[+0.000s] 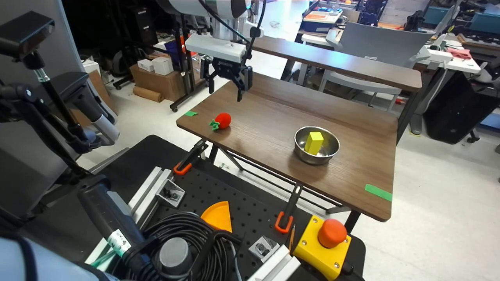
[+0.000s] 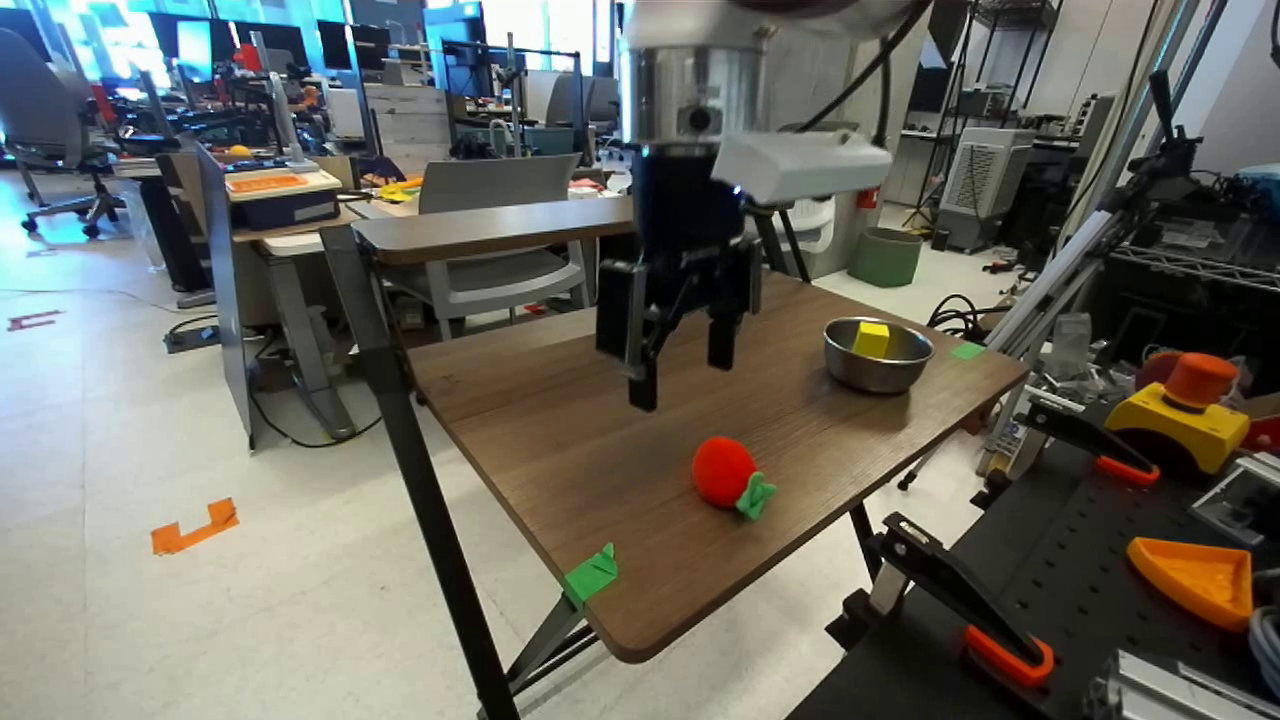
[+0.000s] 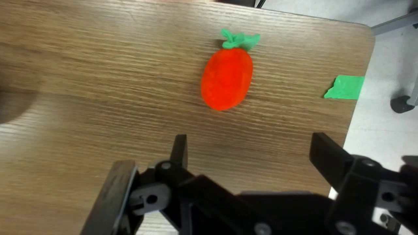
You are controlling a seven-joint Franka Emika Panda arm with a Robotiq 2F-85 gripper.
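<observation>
A red plush fruit with a green leafy top (image 1: 224,120) lies on its side on the wooden table, close to the front left corner in the first exterior view. My gripper (image 1: 225,93) hangs open above the table, higher than the fruit and set back from it. In the wrist view the red fruit (image 3: 227,79) shows beyond the fingertips, with bare table between the spread fingers. A steel bowl (image 1: 332,154) holds a yellow block (image 1: 313,142) further right. In the second exterior view, the gripper (image 2: 681,374) touches nothing.
A raised wooden shelf (image 1: 337,61) runs along the table's back. Green tape (image 1: 378,192) marks the right end, and another green tape piece (image 3: 346,87) the near corner. Clamps (image 1: 289,209) grip the edge of the black pegboard bench in front of the table. Open tabletop lies between fruit and bowl.
</observation>
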